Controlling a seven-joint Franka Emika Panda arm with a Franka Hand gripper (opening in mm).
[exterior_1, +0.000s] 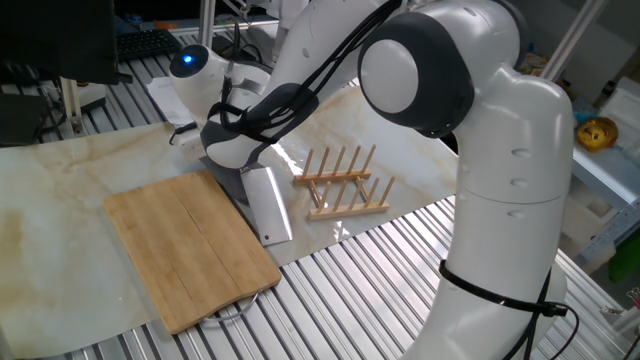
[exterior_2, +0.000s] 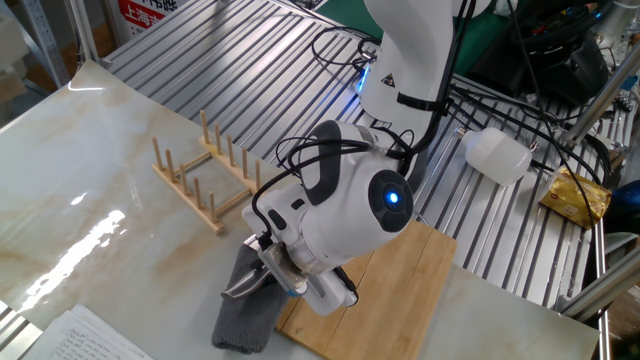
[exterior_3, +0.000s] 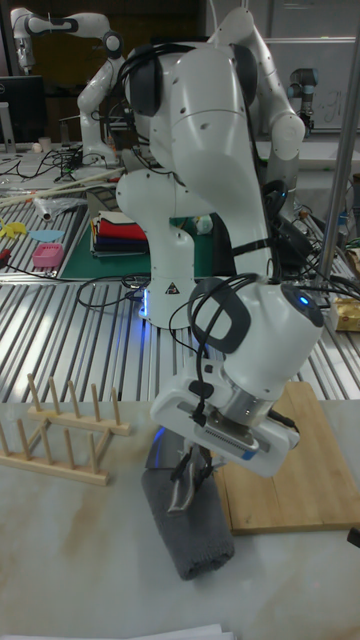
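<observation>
A broad metal cleaver blade (exterior_1: 267, 207) shows in exterior view 1, between the cutting board and the peg rack; its handle is hidden behind the arm. On the table lies a folded dark grey cloth (exterior_3: 189, 523), beside the board. My gripper (exterior_3: 192, 478) is low over the cloth's robot-side end, where the blade (exterior_3: 161, 448) emerges towards the base. Its fingers point down at the cloth in exterior view 2, too. Whether they are closed around the cleaver's handle is too small and too covered to tell.
The wooden cutting board (exterior_1: 190, 245) lies flat right beside the cleaver. A wooden peg rack (exterior_2: 206, 178) stands on the other side, its pegs upright. Written papers (exterior_2: 72, 338) lie at the table edge. Marble-patterned surface beyond the rack is clear.
</observation>
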